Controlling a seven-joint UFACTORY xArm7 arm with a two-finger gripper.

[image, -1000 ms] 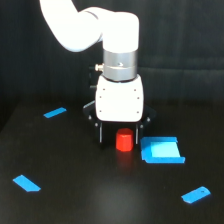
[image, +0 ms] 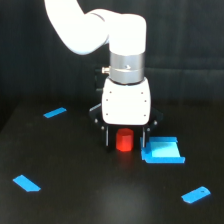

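A small red object stands upright on the dark table near the middle of the camera view. My gripper is open and pointing down over it. One dark finger is to the left of the red object and one to the right, with gaps showing between them and it. The white gripper body is above the top of the object. I cannot tell how far in depth the fingers are from it.
Just right of the gripper sits a light-blue square container, close to the right finger. Blue tape strips lie at the upper left, lower left and lower right. The front of the table is clear.
My arm and gripper have moved slightly down and right, keeping the fingers to either side of the red object. The red object and the blue container have not visibly moved.
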